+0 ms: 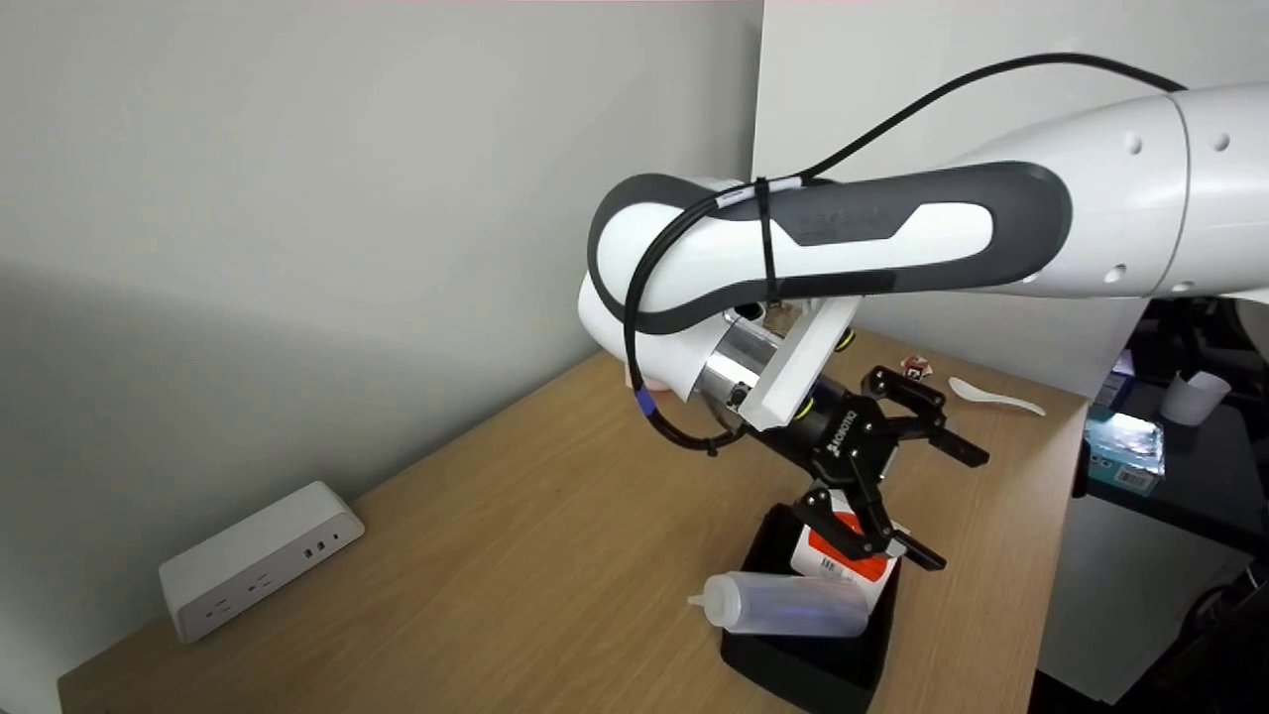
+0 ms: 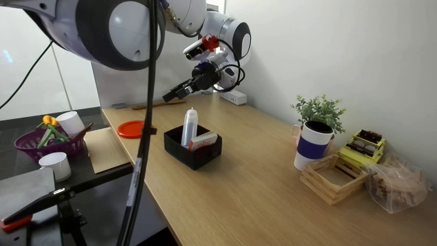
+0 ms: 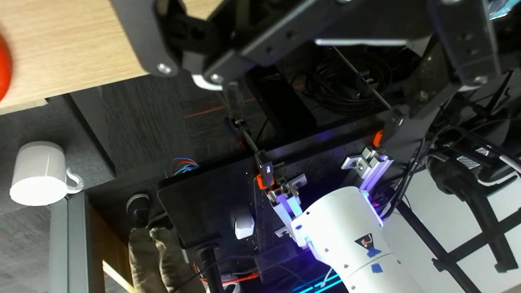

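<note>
My gripper (image 1: 960, 510) stands open, its two fingers spread with nothing between them. It is tilted toward the table's open edge, above and past a black bin (image 1: 794, 673). Inside that bin, a translucent squeeze bottle (image 1: 791, 605) with a white cap leans beside a white box (image 1: 874, 566) with a red circle. One finger partly covers the box in exterior view 1. From the other side, the bottle (image 2: 189, 127) rises above the bin's rim and the box (image 2: 203, 140) lies slanted. In the wrist view, the open gripper faces the floor and the robot's base, not the bin.
A red plate (image 2: 131, 129) lies near the table edge. Along the wall are a tumbler (image 2: 310, 149), a wooden crate (image 2: 327, 186), a plant (image 2: 319, 110) and a power strip (image 1: 262, 553). A white spoon (image 1: 996, 397) is at the far end. Mid-table is clear.
</note>
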